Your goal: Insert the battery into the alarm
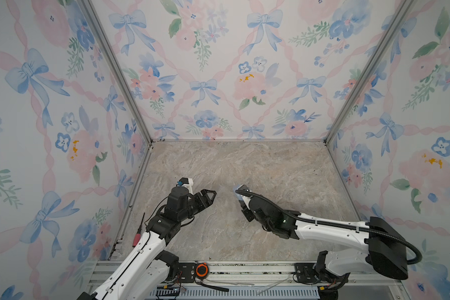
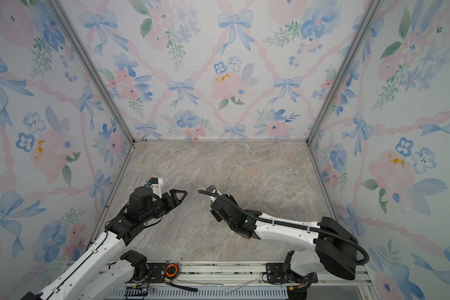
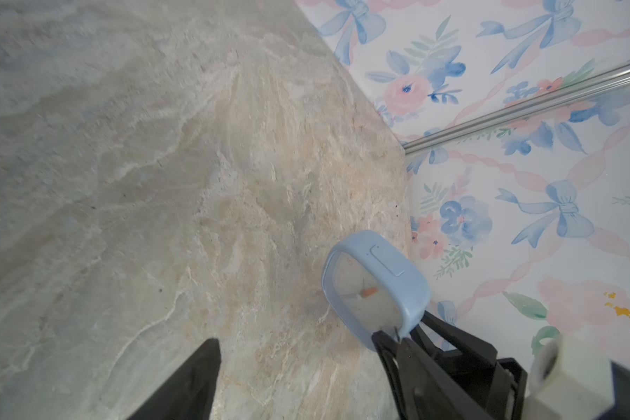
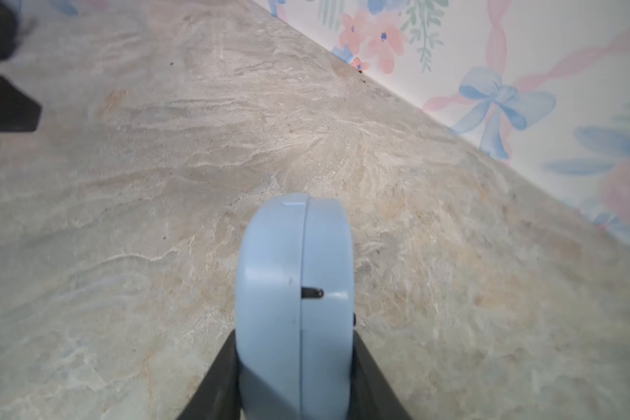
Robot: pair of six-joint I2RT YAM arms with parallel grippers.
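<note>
The light-blue alarm point(image 3: 375, 287) is held upright off the floor, its pale front face turned toward the left wrist camera. My right gripper is shut on its lower end; a seam and a small dark slot show along the alarm's side. From the top left view the alarm point(image 1: 239, 191) is mostly covered by the right hand. My left gripper point(image 1: 211, 195) stands open and empty, to the left of the alarm and apart from it. No loose battery shows in any view, and the inside of the alarm is hidden.
A red-handled screwdriver point(image 1: 137, 238) lies by the left wall. An orange tape measure point(image 1: 201, 270) sits on the front rail. The marbled floor point(image 1: 255, 160) behind and between the arms is bare.
</note>
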